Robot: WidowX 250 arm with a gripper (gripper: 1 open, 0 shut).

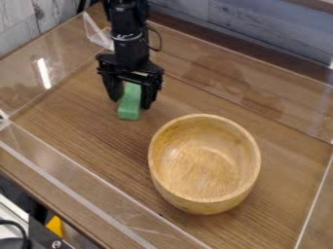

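Observation:
A small green block (129, 105) lies on the wooden table in the upper middle of the camera view. My black gripper (130, 88) is low over it, open, with one finger at each side of the block's upper end. Whether the fingers touch the block cannot be made out. A large wooden bowl (204, 163) stands to the lower right of the block.
The wooden table (78, 156) is clear to the left and right of the block. Grey walls (260, 29) border it at the back. A black cable and a small yellow item lie off the lower left edge.

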